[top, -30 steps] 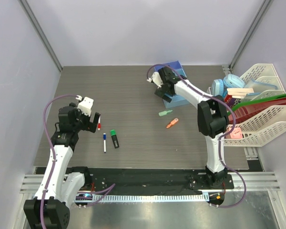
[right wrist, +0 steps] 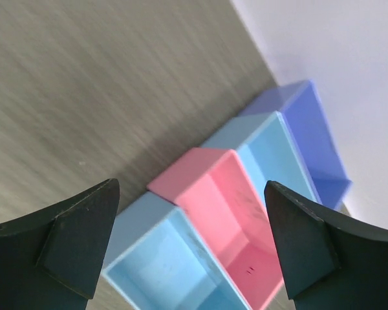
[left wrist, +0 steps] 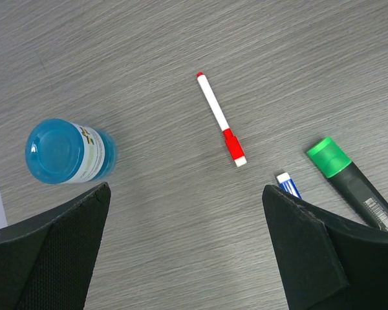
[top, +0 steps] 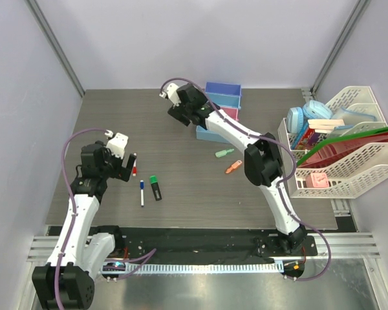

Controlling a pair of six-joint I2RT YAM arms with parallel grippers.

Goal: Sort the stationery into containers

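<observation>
The joined containers, dark blue (right wrist: pixel 291 100), light blue (right wrist: pixel 246 132), pink (right wrist: pixel 200 171) and another light blue (right wrist: pixel 145 226), stand at the back of the table. The parts of their insides that show look empty. My right gripper (top: pixel 189 117) is open beside their left side, its arm covering part of them in the top view. My left gripper hangs open over the left of the table, holding nothing. Before it lie a red marker (left wrist: pixel 218 113), a blue marker (left wrist: pixel 288 185), a thick green-capped black marker (left wrist: pixel 352 184) and a blue round container with a label (left wrist: pixel 71 152).
A green highlighter-like item (top: pixel 224 153) and an orange one (top: pixel 233 166) lie below the right arm. A white basket (top: pixel 349 184) full of goods stands at the right edge. The table's middle is clear.
The right gripper has moved left and slightly back. The joined containers have shifted left and turned straighter along the back. The left arm and loose stationery have not moved.
</observation>
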